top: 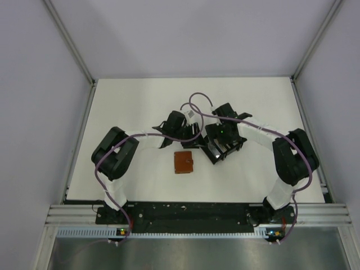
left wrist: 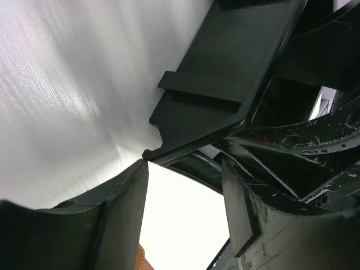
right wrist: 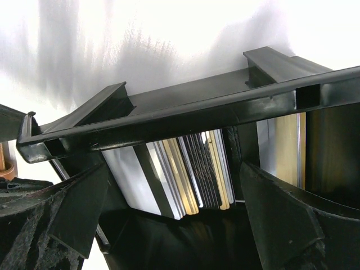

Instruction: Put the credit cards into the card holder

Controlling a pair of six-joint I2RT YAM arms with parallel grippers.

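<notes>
A black card tray (top: 215,153) stands right of centre, holding rows of credit cards (right wrist: 180,171) in white, gold and black. My right gripper is open over it, its fingers spread either side of one group of cards; whether they touch the cards is unclear. My left gripper is open at the tray's left end, a corner of the black plastic between or just above its fingertips. A brown leather card holder (top: 183,162) lies below the left gripper, barely showing at the bottom of the left wrist view.
The white table (top: 124,90) is clear at the back and far left. Both arms occupy the middle around the tray, with looping cables above them. Walls border the table at the sides and back.
</notes>
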